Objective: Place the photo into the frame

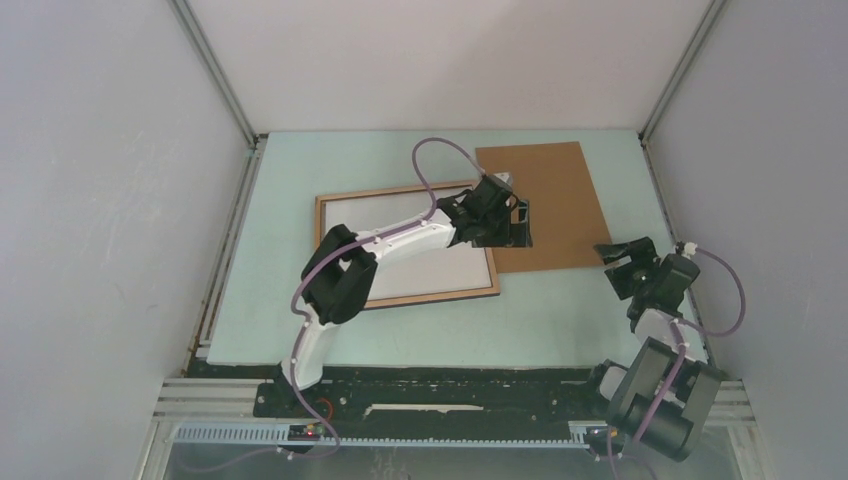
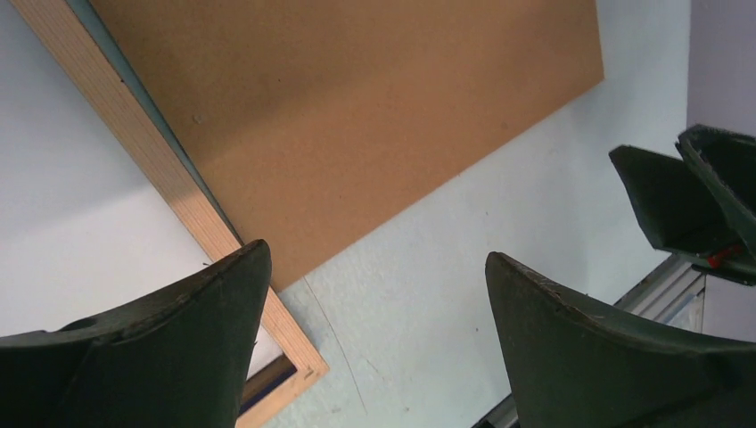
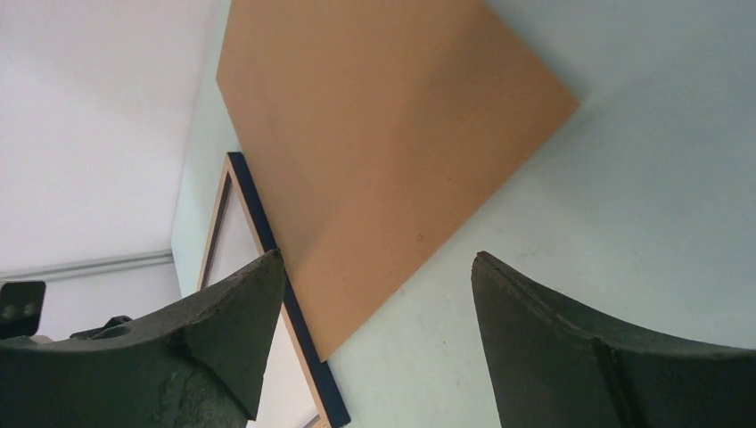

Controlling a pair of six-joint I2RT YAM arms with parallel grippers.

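The wooden frame (image 1: 410, 300) lies left of centre on the table. A plain white surface (image 1: 400, 278) fills its inside; whether it is the photo cannot be told. Right beside the frame is a flat brown board (image 1: 550, 190), its left edge along the frame's right side. My left gripper (image 1: 522, 222) is over the board's left part, open and empty. In the left wrist view its fingers (image 2: 192, 330) stand wide apart above board and frame corner. At the board's lower right corner hovers my right gripper (image 1: 606, 270), fingers (image 3: 553, 330) apart with nothing between.
Bare pale table (image 1: 540, 325) lies in front of the frame and board, with a strip free behind the frame. Walls close off the back and both sides; the right arm is near the right wall (image 1: 745, 200).
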